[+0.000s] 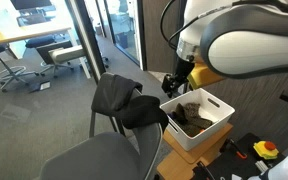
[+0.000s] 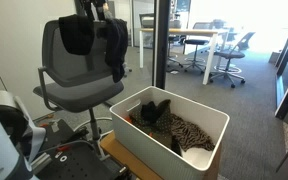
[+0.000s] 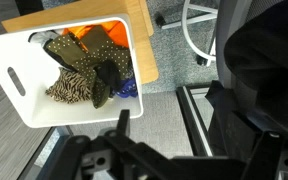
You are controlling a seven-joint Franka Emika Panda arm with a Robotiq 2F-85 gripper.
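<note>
Two dark cloth pieces hang over the back of the grey office chair; one black cloth (image 2: pixel 76 36) is on the left and another dark cloth (image 2: pixel 115 48) is on the right. A white box (image 2: pixel 164 151) holds crumpled cloths, among them a leopard-patterned cloth (image 3: pixel 72 87) and a dark dotted cloth (image 3: pixel 102 50). In exterior view 1 my gripper (image 1: pixel 178 80) is up between the chair and the box. The wrist view looks down with the gripper open, nothing between its fingers, black cloth at right and the box at left.
The box rests on a wooden surface (image 2: pixel 127 156). The grey chair (image 1: pixel 99 158) stands beside it, its back rising near the arm. A black stand with cables (image 1: pixel 229 160) is close to the robot base. Carpet (image 1: pixel 34 125) lies open beyond the chair.
</note>
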